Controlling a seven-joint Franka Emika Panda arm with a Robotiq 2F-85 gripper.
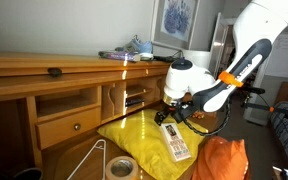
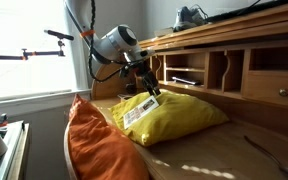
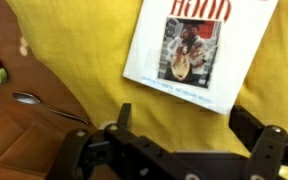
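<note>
A white book or booklet with a picture and the word "HOOD" (image 3: 147, 66) lies on a yellow cloth or cushion (image 3: 84, 50) in the wrist view. The same booklet (image 1: 174, 141) shows on the yellow cloth (image 1: 134, 132) in exterior view 1, and the booklet (image 2: 141, 110) also appears in exterior view 2. My gripper is open, its two fingers spread at the booklet's near edge, with nothing gripped between them. In exterior view 1 the gripper (image 1: 171, 124) hangs over the booklet's upper end; whether it touches is unclear.
An orange cushion (image 1: 222, 160) lies to the right of the yellow cloth. A tape roll (image 1: 121, 168) and a spoon (image 3: 28, 98) rest on the wooden desk. Behind stands a wooden hutch with drawers (image 1: 68, 127).
</note>
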